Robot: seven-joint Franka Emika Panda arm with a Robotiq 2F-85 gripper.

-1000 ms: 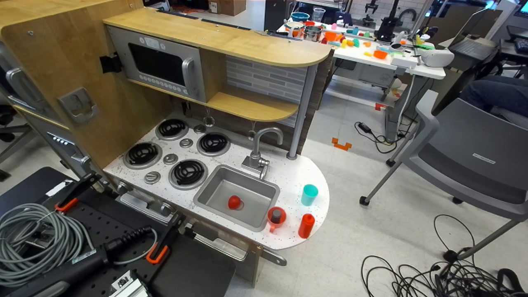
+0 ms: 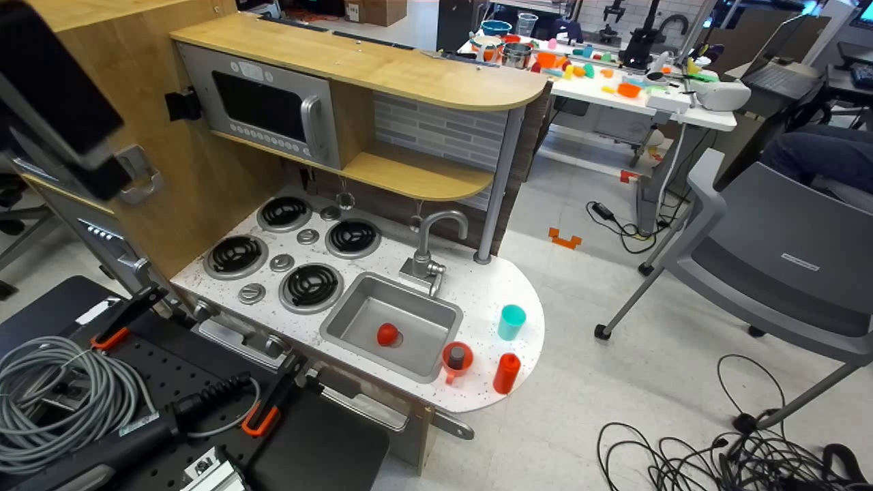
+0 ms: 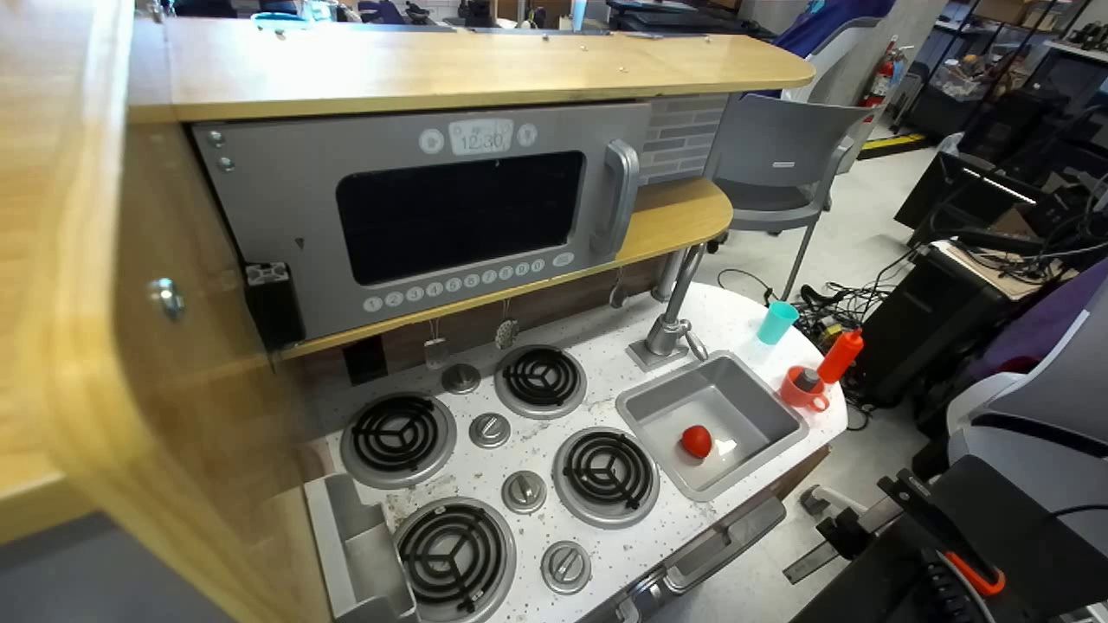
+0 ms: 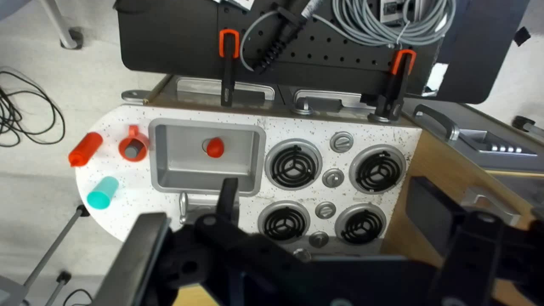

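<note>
A round red object (image 2: 387, 334) rests in the grey sink (image 4: 202, 191). On the counter to one side of the sink stand a red cup (image 3: 799, 391) with a dark grey item in it, a red bottle (image 2: 507, 373) and a teal cup (image 2: 511, 322). High above the stove, my gripper spreads its dark fingers (image 4: 431, 211) wide, with burners, knobs and the sink visible far below. In exterior view 1, a blurred dark part of the arm (image 2: 61, 90) covers the upper left corner.
The stove's burners (image 3: 607, 478) and knobs are bare. A microwave (image 2: 262, 106) and a wooden shelf (image 2: 425, 176) hang over the counter, and a tall wooden panel (image 3: 208, 415) closes off the stove side. The faucet (image 2: 423, 254) rises behind the sink.
The dark arm has come into exterior view 1 at the upper left, where the wooden cabinet was uncovered before. The objects on the counter and in the sink have stayed put.
</note>
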